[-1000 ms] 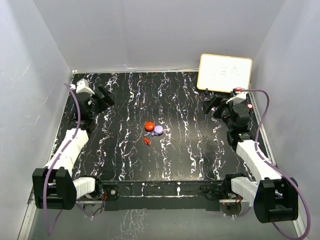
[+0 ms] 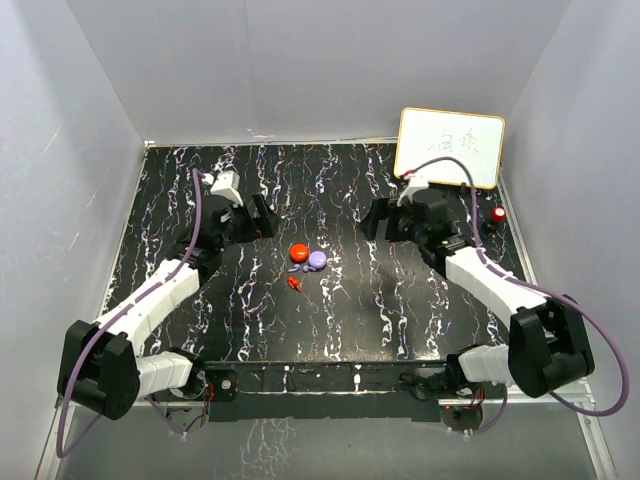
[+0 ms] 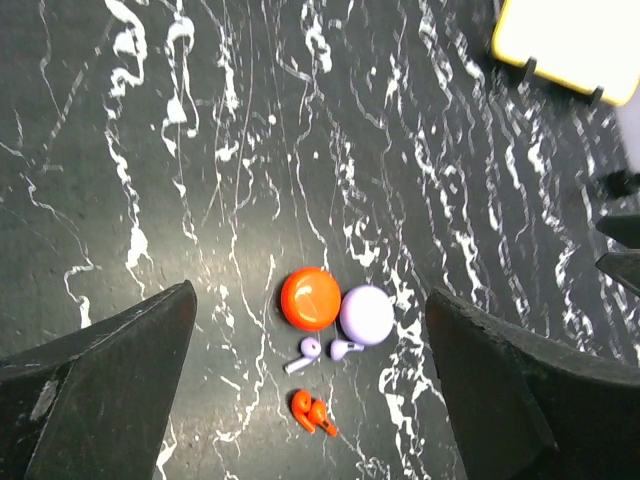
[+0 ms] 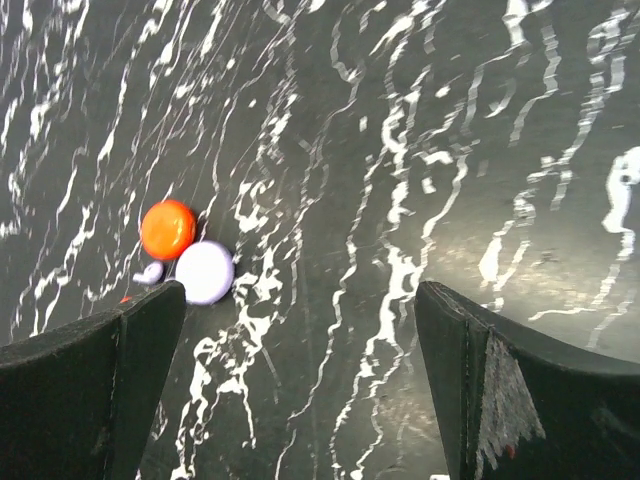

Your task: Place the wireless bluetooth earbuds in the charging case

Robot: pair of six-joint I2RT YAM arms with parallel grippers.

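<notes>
In the middle of the table a round red-orange case (image 2: pixel 299 252) lies touching a round lilac case (image 2: pixel 318 260); both look closed. Just in front of them are two small lilac earbuds, one (image 3: pixel 303 354) on the left and one (image 3: pixel 345 348) against the lilac case. A pair of red-orange earbuds (image 3: pixel 313 411) lies close together nearer the front. My left gripper (image 2: pixel 269 217) stands open above the table, left of and behind the cases, holding nothing. Over to their right, my right gripper (image 2: pixel 370 219) is open and empty too.
A whiteboard with writing (image 2: pixel 449 150) leans at the back right. Beside the right wall stands a small red-topped object (image 2: pixel 497 214). Grey walls enclose the table at the back and sides. The black marbled surface (image 2: pixel 345 320) around the cases is otherwise clear.
Both arms have swung inward toward the middle of the table, the left one to the right and the right one to the left. Cases and earbuds have stayed put.
</notes>
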